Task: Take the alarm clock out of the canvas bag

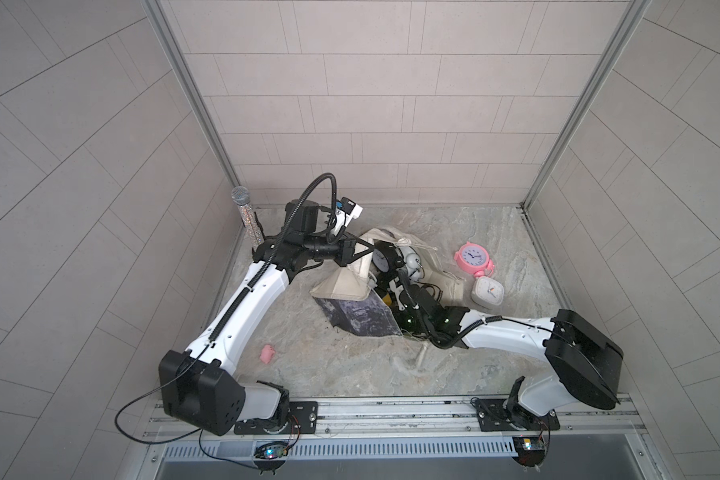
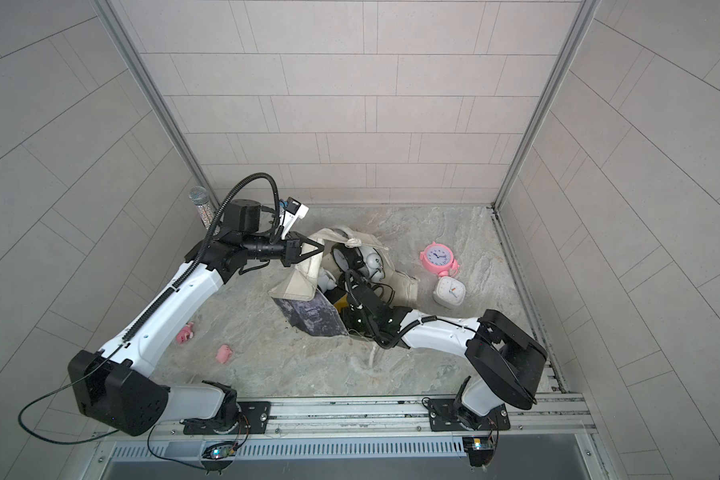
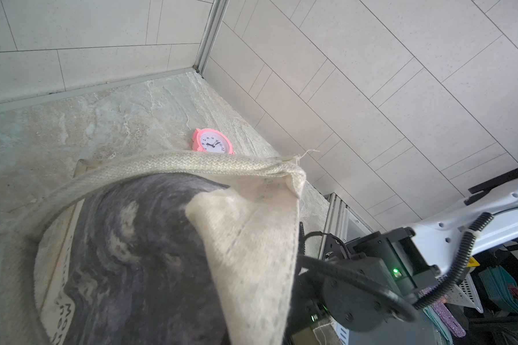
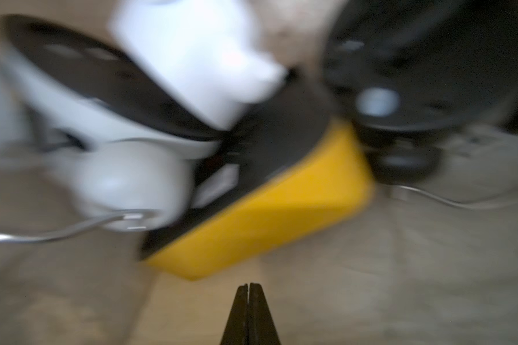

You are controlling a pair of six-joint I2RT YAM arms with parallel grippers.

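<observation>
The canvas bag stands mid-table with its mouth open and several clocks inside. My left gripper is shut at its left rim, where the pale cloth bunches up close to the camera. My right gripper reaches down into the bag, its fingertips together with nothing between them. Ahead of it in the right wrist view lies a yellow alarm clock with a black face side, apart from the tips. Blurred around it are a white clock, a black clock and a white-and-black one.
On the table right of the bag sit a pink alarm clock and a white square clock. A small pink piece lies at the front left. A clear cylinder stands at the back left. The front middle of the table is bare.
</observation>
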